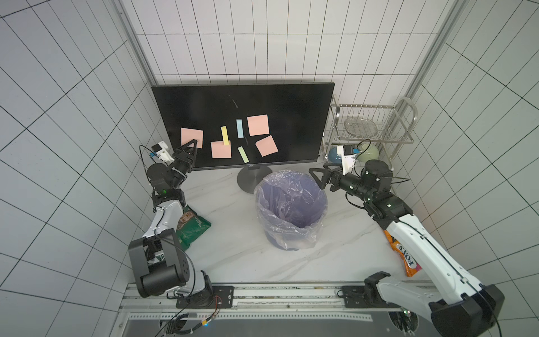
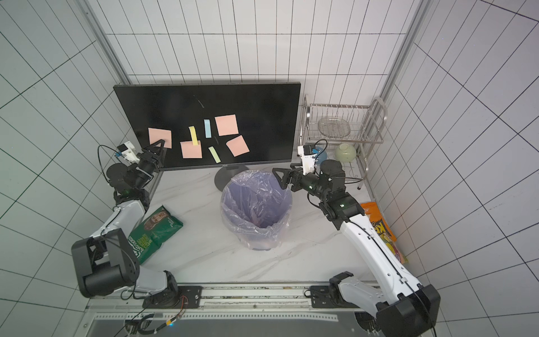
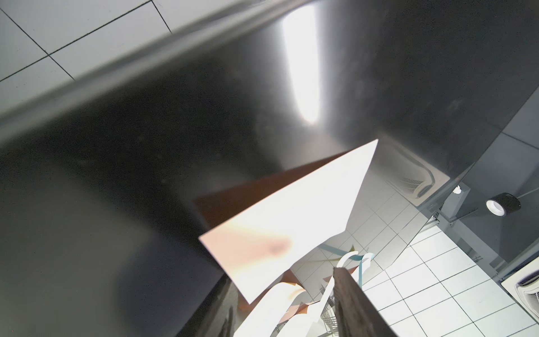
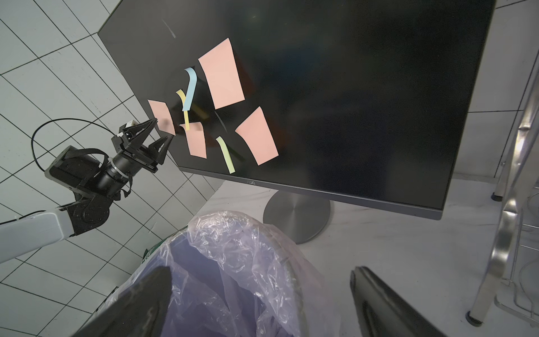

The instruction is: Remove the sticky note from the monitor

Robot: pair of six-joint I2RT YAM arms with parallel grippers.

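The black monitor [image 1: 297,106] carries several pink, yellow, blue and green sticky notes. My left gripper [image 1: 192,147] is at the leftmost pink note [image 1: 188,132]. In the left wrist view that pink note [image 3: 286,213] stands just beyond the open fingertips, one edge curling off the screen, with nothing seen held between them. My right gripper [image 1: 314,175] hangs open and empty over the right part of the bin [image 1: 283,236], which has a clear liner.
A steel rack [image 1: 393,134] stands at the back right. A green bag [image 1: 193,227] lies at left, an orange bag [image 1: 401,252] at right. Tiled walls enclose the sides; the front middle of the counter is clear.
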